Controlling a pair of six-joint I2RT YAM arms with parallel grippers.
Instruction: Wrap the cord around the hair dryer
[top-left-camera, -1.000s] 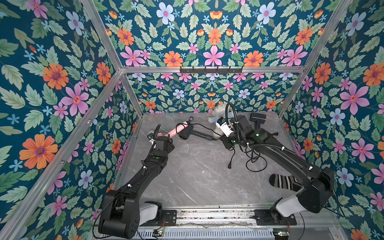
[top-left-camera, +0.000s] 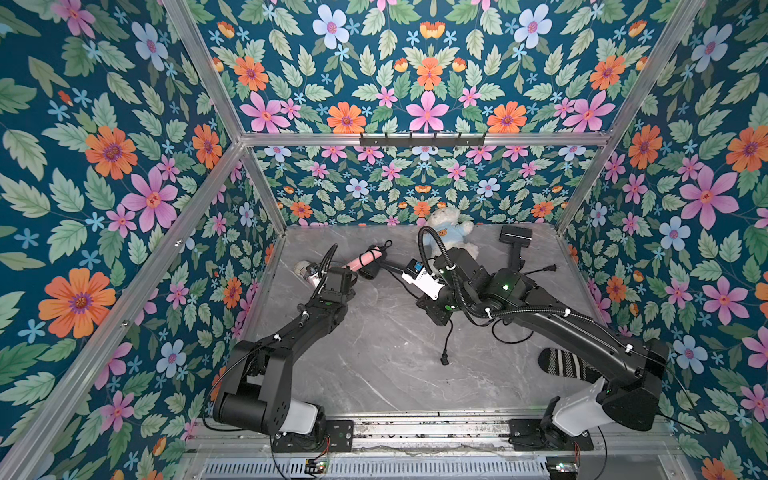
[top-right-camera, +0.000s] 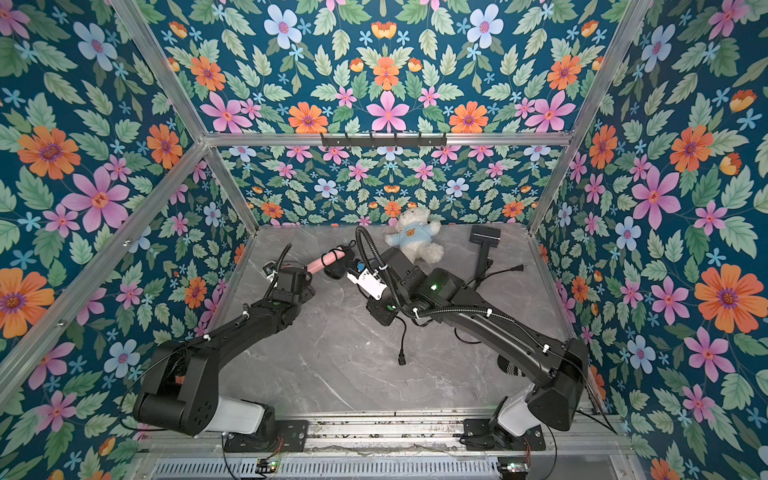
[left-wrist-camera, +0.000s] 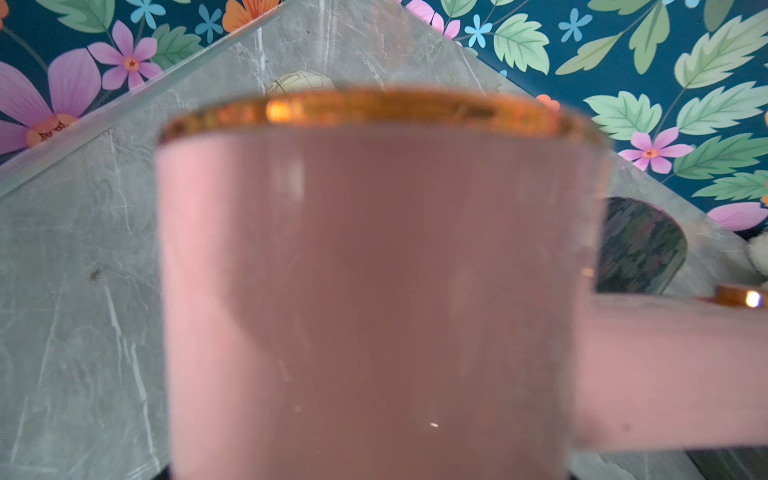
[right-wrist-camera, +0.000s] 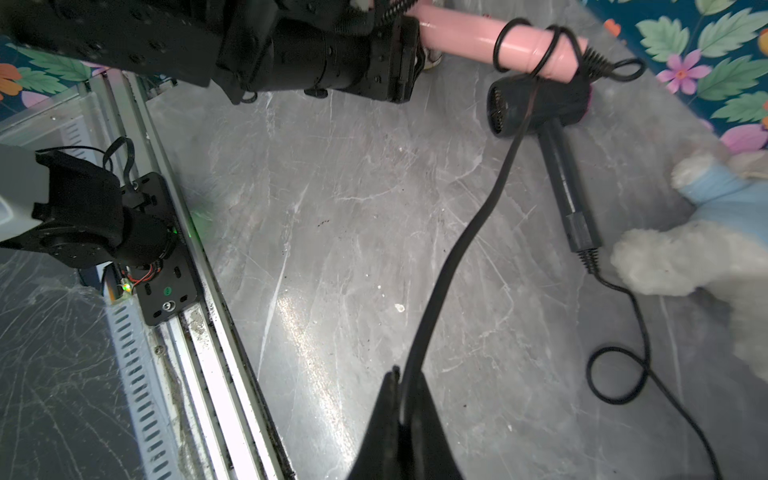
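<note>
The pink hair dryer (left-wrist-camera: 368, 304), with gold trim, fills the middle of the left wrist view. Its pink handle (right-wrist-camera: 496, 40) points to the right and has several turns of black cord (right-wrist-camera: 548, 49) near its end. My left gripper (top-left-camera: 339, 281) is shut around the dryer's barrel; its fingers are mostly hidden behind it. From the handle the cord (right-wrist-camera: 480, 220) runs taut down to my right gripper, which is shut on it. The loose plug (top-left-camera: 445, 359) hangs below the right gripper.
A black hair dryer (right-wrist-camera: 537, 104) with a coiled cord lies below the pink handle's end. Behind my right arm sits a white plush bear (top-left-camera: 449, 230). A black brush-like tool (top-left-camera: 515, 238) and a striped sock (top-left-camera: 566, 364) lie to the right. The middle of the table is clear.
My right gripper has moved left, bringing the cord and plug with it. The left arm has turned and shifted slightly right, and the pink handle has moved with it.
</note>
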